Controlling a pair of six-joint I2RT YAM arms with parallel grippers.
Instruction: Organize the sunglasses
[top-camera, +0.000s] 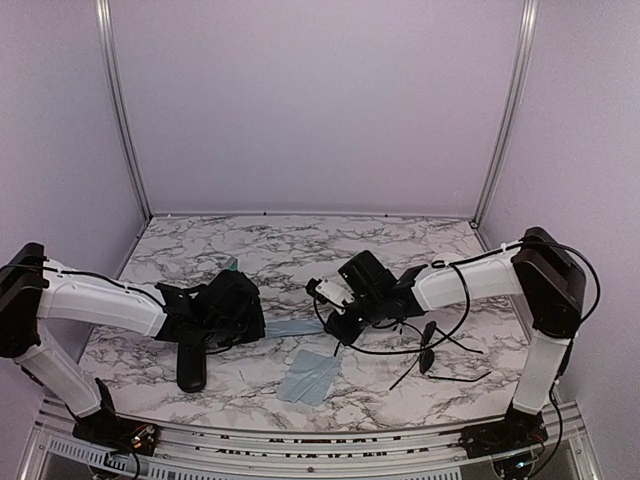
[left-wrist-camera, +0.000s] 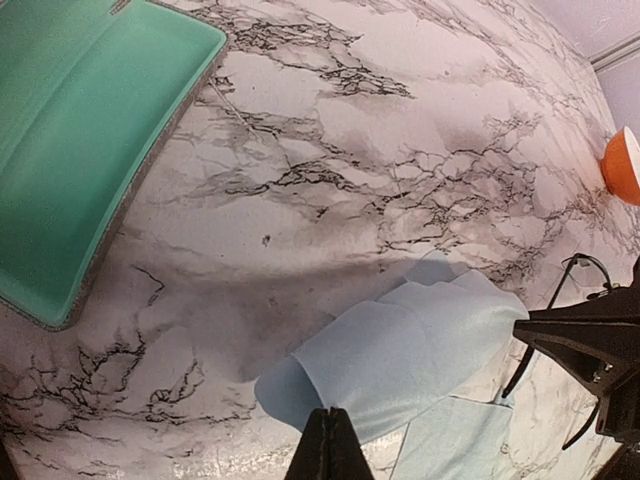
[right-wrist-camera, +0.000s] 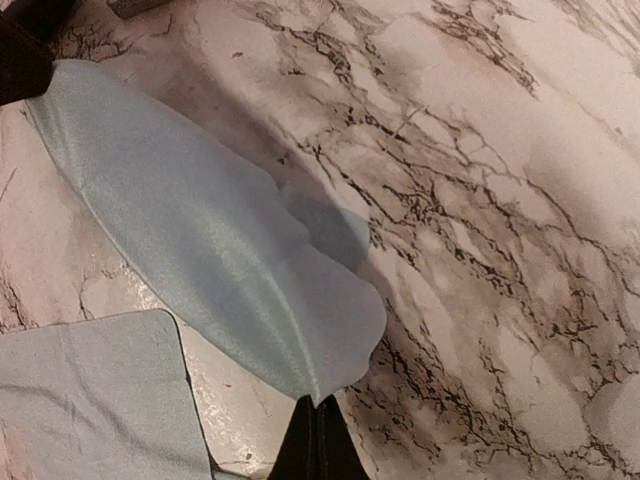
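Observation:
A light blue cloth (top-camera: 293, 328) hangs between my two grippers just above the table. My left gripper is shut on one end, and my right gripper pinches the opposite end. A second blue cloth (top-camera: 310, 378) lies flat in front. Dark sunglasses (top-camera: 427, 358) rest with their arms spread on the right of the table, partly beneath the right arm's cable. On the left lies a black case (top-camera: 191, 368), partly covered by the left arm. The teal interior of an open case (left-wrist-camera: 110, 130) shows in the left wrist view.
An orange rounded object (left-wrist-camera: 622, 168) shows at the left wrist view's right edge. Black cables loop around the right wrist, near the sunglasses. The marble table (top-camera: 310, 235) is clear toward the back.

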